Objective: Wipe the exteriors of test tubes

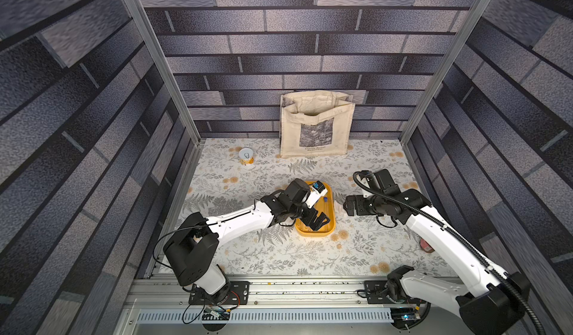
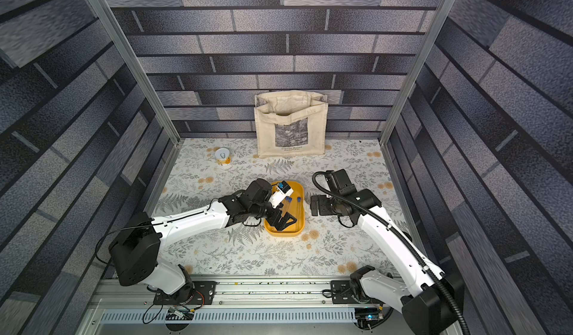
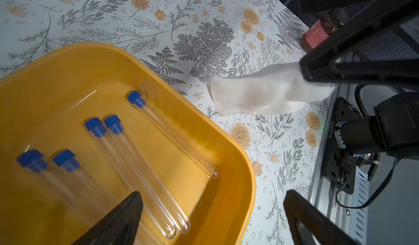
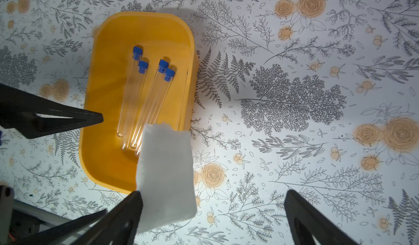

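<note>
Several clear test tubes (image 3: 174, 136) with blue caps lie in an orange tray (image 4: 188, 35). My left gripper stands open above the tray, its fingers spread over the right side with nothing between them. To the tray's right, my right gripper is open too, pointing down over the table. A white cloth (image 4: 165, 175) shows by one of its fingers, partly overlapping the tray in the right wrist view. Seen from the left wrist, the cloth (image 3: 266, 92) is just beside the right gripper's fingers; whether it touches them I cannot tell.
A cream tote bag (image 1: 316, 126) stands against the back wall. A small can with an orange label (image 1: 246, 154) is at the back left, and a red-labelled jar (image 1: 426, 245) sits near the right edge. Bare patterned table surrounds the tray.
</note>
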